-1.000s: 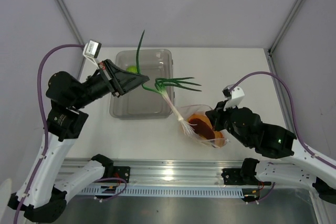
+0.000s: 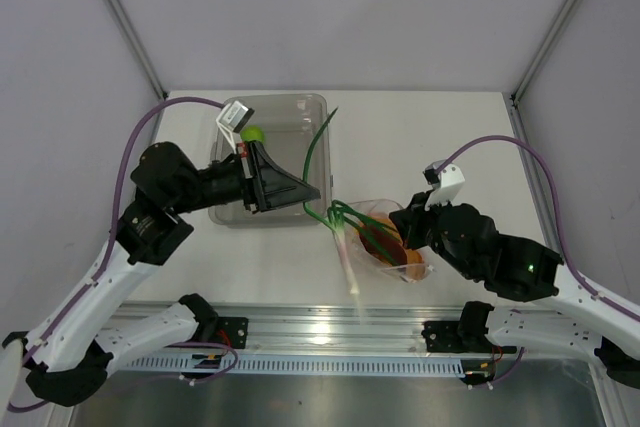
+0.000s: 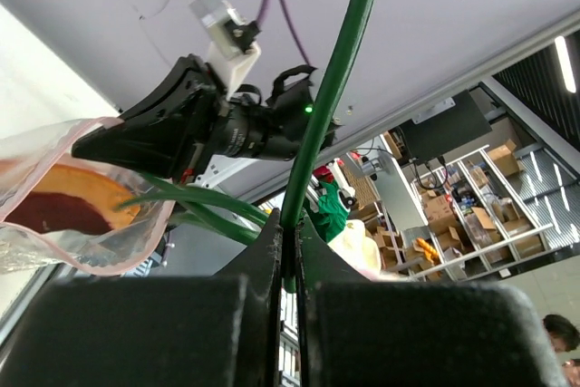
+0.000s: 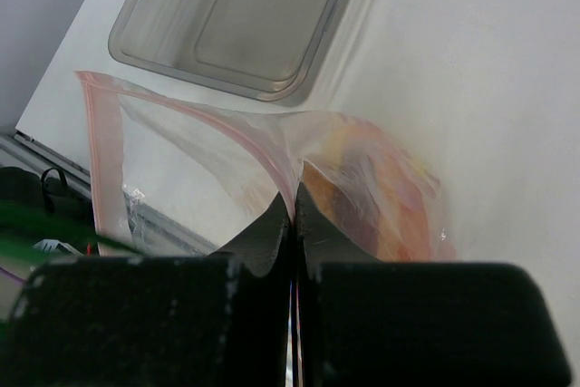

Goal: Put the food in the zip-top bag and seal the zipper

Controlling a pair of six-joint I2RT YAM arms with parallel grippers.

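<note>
My left gripper (image 2: 316, 193) is shut on one green leaf of a spring onion (image 2: 340, 247), which dangles with its white root end toward the front edge. In the left wrist view the leaf (image 3: 337, 70) runs up from between the closed fingertips. The clear zip bag (image 2: 372, 209) stands with its mouth spread, and orange and dark red food (image 2: 385, 245) lies inside. Some green leaves cross over the bag's mouth in the top view. My right gripper is shut on the bag's pinkish rim, holding it up.
A grey tray (image 2: 290, 112) sits at the back left, with a green round item (image 2: 252, 134) in it, partly behind my left arm. The white table (image 2: 430, 137) is bare at the back right. A metal rail (image 2: 320, 317) runs along the front edge.
The left gripper has moved right and slightly down with the spring onion, bringing its leaves over the bag. The roots swung from above the bag toward the front edge. The right arm has stayed still.
</note>
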